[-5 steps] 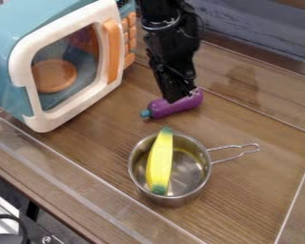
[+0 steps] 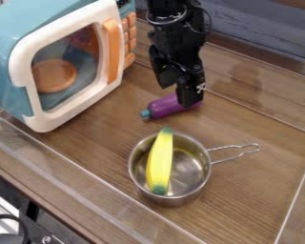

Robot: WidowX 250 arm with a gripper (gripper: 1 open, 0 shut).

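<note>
My black gripper (image 2: pixel 187 93) hangs open just above a purple eggplant-like toy (image 2: pixel 167 106), which lies on the wooden counter with its green-blue end toward the left. In front, a steel saucepan (image 2: pixel 191 187) holds a yellow banana-like toy (image 2: pixel 159 161), resting lengthwise with one end over the rim.
A light blue toy microwave (image 2: pixel 42 112) with orange trim stands at the left, its window showing an orange disc inside. The pan's handle (image 2: pixel 238 149) reaches right. The counter's right side (image 2: pixel 263 114) is clear, with a wall behind.
The gripper has shifted slightly and come down a little from higher over the purple toy, which is now more covered and lies about where it was.
</note>
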